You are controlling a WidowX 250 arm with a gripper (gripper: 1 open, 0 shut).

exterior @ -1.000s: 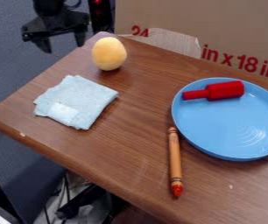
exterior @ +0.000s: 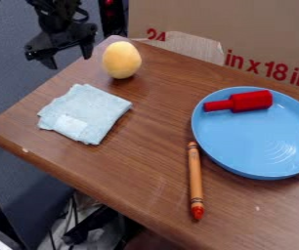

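My black gripper hangs at the top left, past the table's far left edge, with its fingers open and nothing seen between them. A pale folded cloth lies on the wooden table at the left. A yellow egg-shaped object stands near the back left edge, to the right of my gripper. A blue plate on the right holds a red cylinder with a narrower handle. An orange crayon lies left of the plate, near the front.
A cardboard box stands along the back of the table. The middle of the tabletop is clear. The floor shows past the left edge, with cables below at the front left.
My gripper has moved slightly down. The objects on the table have not moved.
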